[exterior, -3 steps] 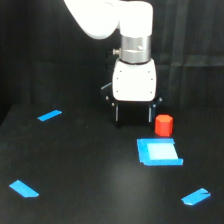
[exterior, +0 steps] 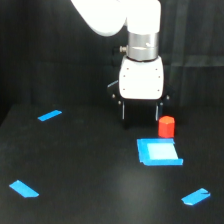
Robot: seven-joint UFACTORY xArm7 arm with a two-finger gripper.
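Note:
A small red block [exterior: 166, 127] stands on the black table just behind a white square [exterior: 162, 152] edged with blue tape. My gripper [exterior: 140, 112] points down to the left of the block. Its fingers are dark and hard to make out, but they stand wide apart with nothing showing between them. The right finger comes close to the block's left side; whether they touch, I cannot tell.
Blue tape strips lie at the back left [exterior: 50, 115], front left [exterior: 24, 189] and front right [exterior: 196, 197]. The table's left and middle are otherwise clear. A dark curtain [exterior: 50, 60] hangs behind.
My gripper has moved a little to the right, staying open. The red block stands slightly farther right than before. The tape and the white square have not moved.

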